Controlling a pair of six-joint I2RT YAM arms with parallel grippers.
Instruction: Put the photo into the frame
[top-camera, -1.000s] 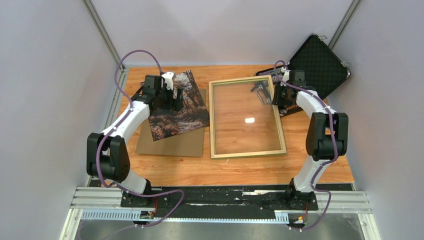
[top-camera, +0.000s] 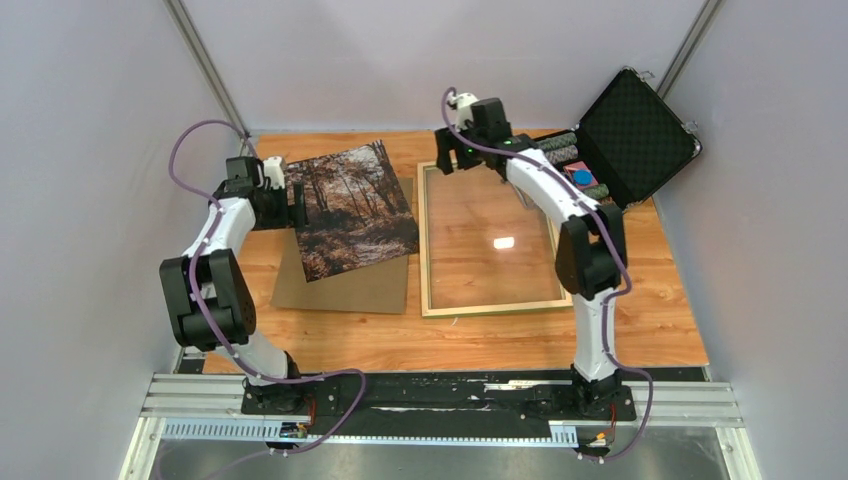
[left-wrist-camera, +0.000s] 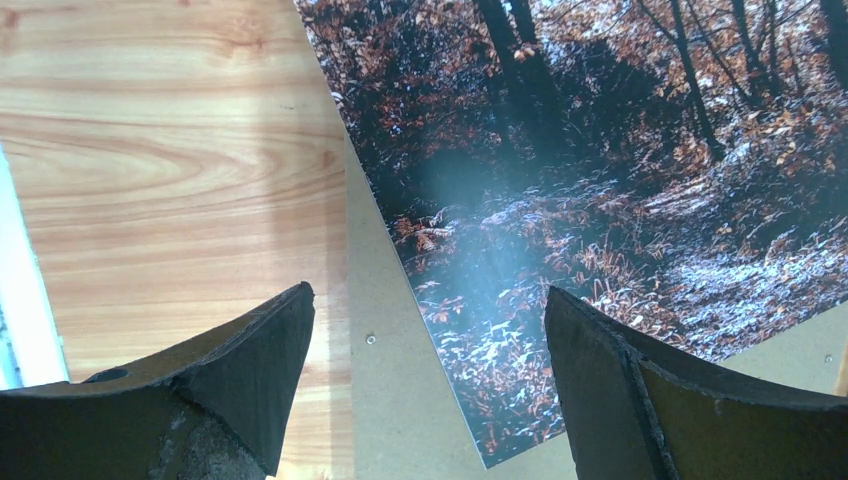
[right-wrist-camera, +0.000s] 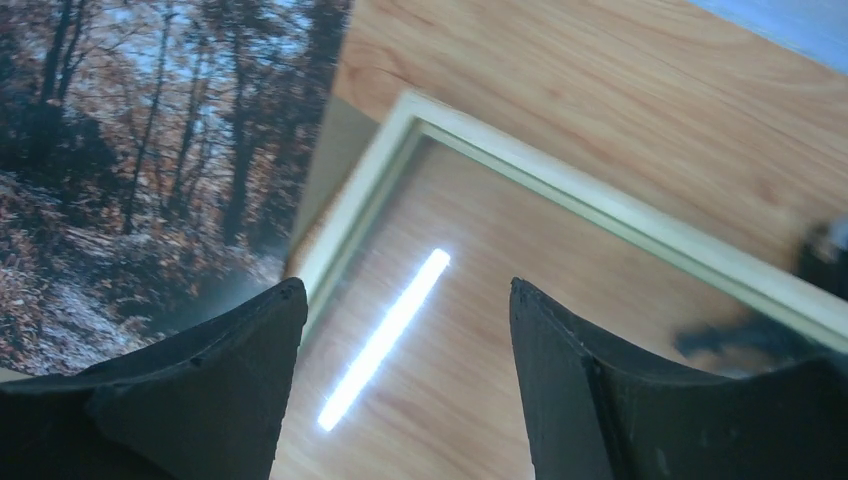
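The photo, an autumn forest print, lies askew on the brown backing board, left of the frame. My left gripper hovers by the photo's left edge; in the left wrist view its fingers stand wide apart, with the photo's edge below the gap and nothing gripped. The frame lies flat and its inside holds no photo. Above its far left corner is my right gripper. Its fingers are spread and empty over the clear pane.
An open black case with chip rolls stands at the back right, behind my right arm. The wooden table is bare along its front. Walls close in on the left, right and back.
My left gripper has moved left, from over the photo to its left edge. The right one has swung left from the case to above the frame's far left corner.
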